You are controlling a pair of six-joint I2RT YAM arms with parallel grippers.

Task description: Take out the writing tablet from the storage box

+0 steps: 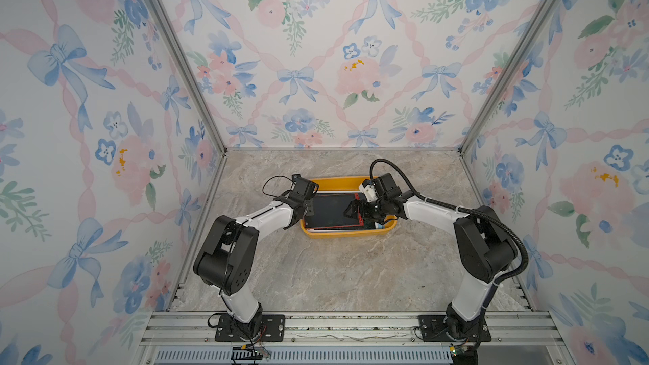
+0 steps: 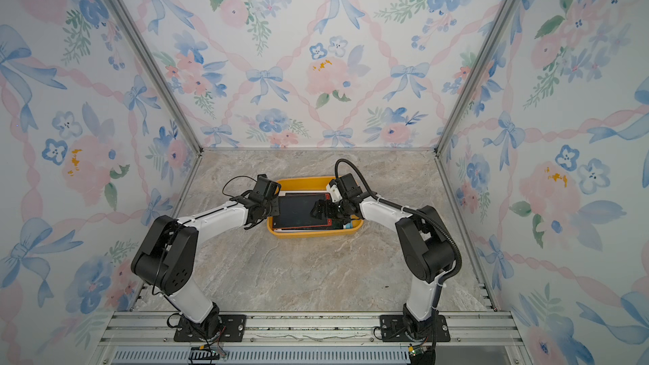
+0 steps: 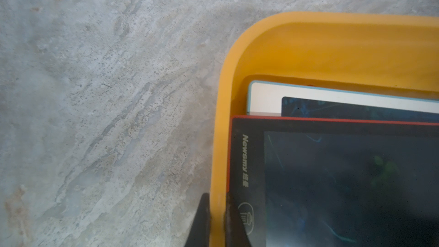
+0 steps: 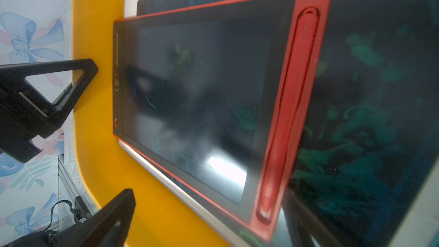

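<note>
A black writing tablet with a red edge (image 4: 201, 64) lies face up in the yellow storage box (image 3: 329, 48), on top of a larger white-framed tablet (image 4: 375, 87). A red stylus (image 4: 292, 105) sits in the slot along its right end. At the box's left wall, my left gripper is shut on the rim, one finger on each side of it. My right gripper stands open over the right part of the red-edged tablet, its fingers (image 4: 109, 215) wide apart and nothing between them. How close those fingertips are to the tablet is hard to tell.
The box (image 1: 348, 232) stands alone on a grey marbled table (image 1: 338, 267), with clear room in front and on both sides. At the right end of the box, something light blue (image 1: 380, 225) shows partly under the right arm.
</note>
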